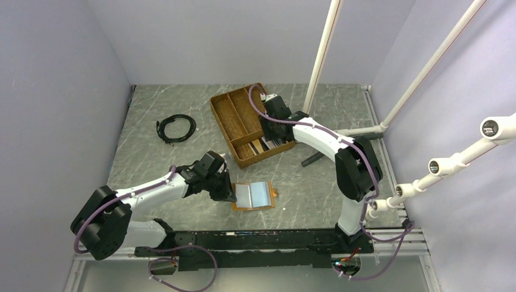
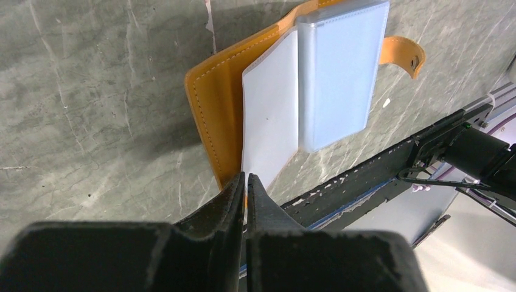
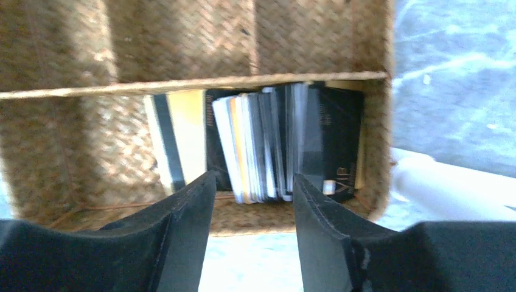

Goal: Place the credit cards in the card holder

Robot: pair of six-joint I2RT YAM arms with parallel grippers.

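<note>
A fanned row of credit cards [image 3: 258, 146] leans in the lower compartment of a woven basket [image 3: 182, 87], with a flat black card [image 3: 342, 134] on its right and a yellow-and-black card [image 3: 188, 125] on its left. Over them my right gripper is open, its fingertips spread about the row's lower end; no card is clearly held. The tan card holder [image 2: 220, 103] lies open on the table, showing a white page [image 2: 271, 103] and a pale blue sleeve block [image 2: 341, 73]. At the white page's near corner, my left gripper is shut; whether it pinches the page cannot be told.
A coiled black cable [image 1: 176, 129] rests at the table's left. White posts, such as a slanted one [image 1: 320, 58], rise behind the right arm. The basket's upper compartments [image 1: 231, 118] look empty. Grey table [image 1: 310, 188] is clear right of the holder.
</note>
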